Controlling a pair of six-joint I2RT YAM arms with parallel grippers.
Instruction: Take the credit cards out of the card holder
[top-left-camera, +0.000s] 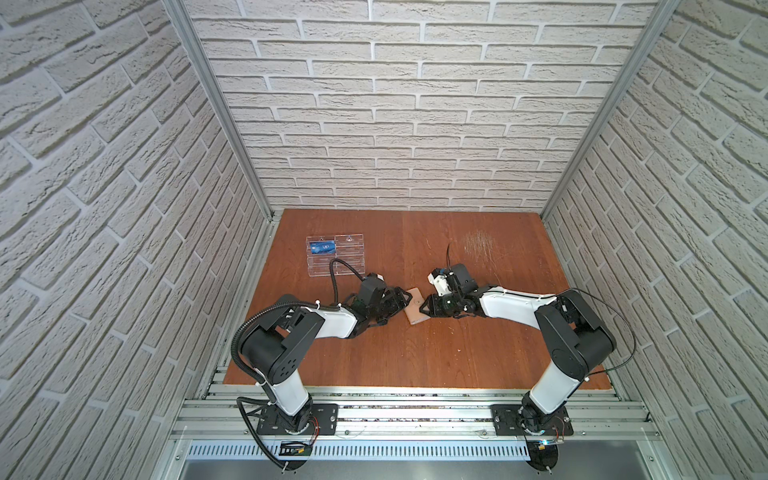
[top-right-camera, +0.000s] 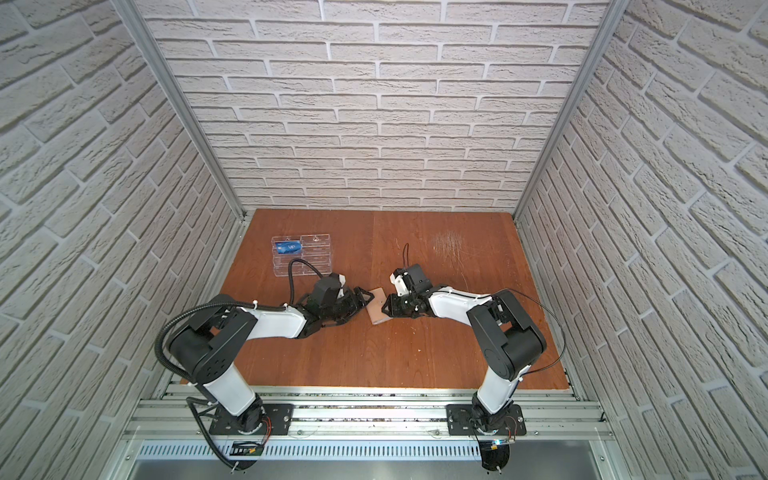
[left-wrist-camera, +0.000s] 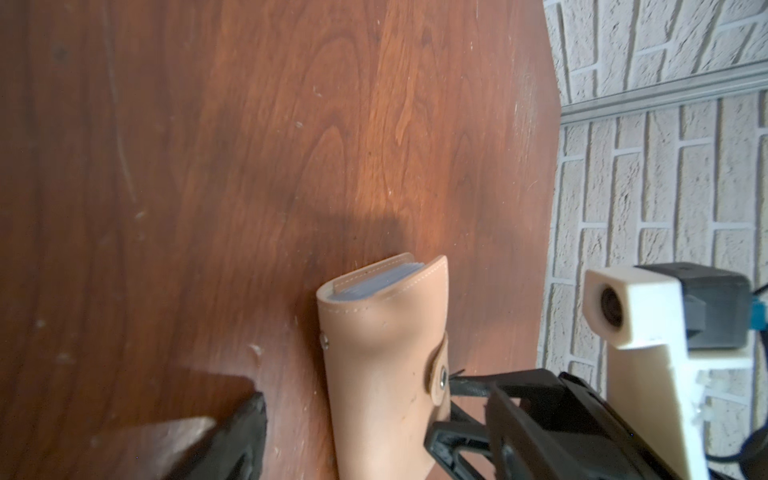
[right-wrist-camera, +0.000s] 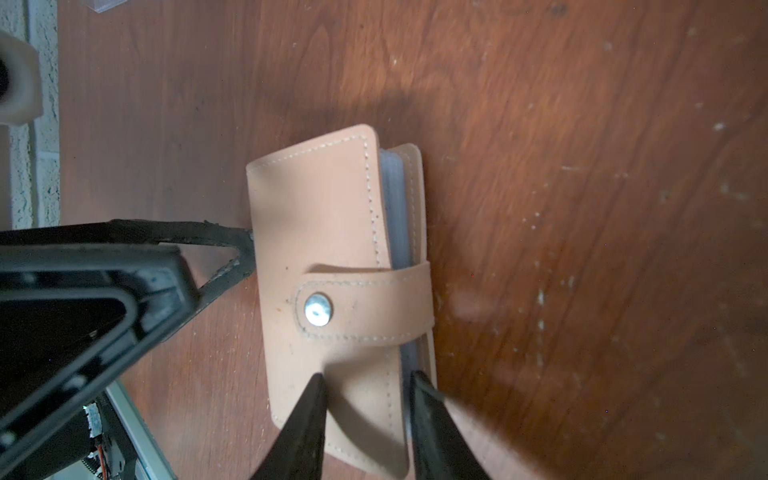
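The tan leather card holder (right-wrist-camera: 320, 216) rests on the table between both grippers, its strap (right-wrist-camera: 368, 308) lying across the opening edge with a metal snap on it. Greyish sleeve edges (right-wrist-camera: 394, 200) show between its covers; individual cards cannot be made out. My left gripper (top-left-camera: 405, 297) is at the spine side, its fingers parted; in the left wrist view the holder (left-wrist-camera: 384, 360) appears between them. On the opening side, my right gripper has its fingers apart near the strap, over the holder's lower edge. Whether either touches the leather is unclear.
At the back left stands a clear compartment rack (top-left-camera: 348, 260) with a blue item (top-left-camera: 322, 248) in it. The two grippers are very close together. Bare wooden table (top-left-camera: 472, 360) lies in front and at the back right.
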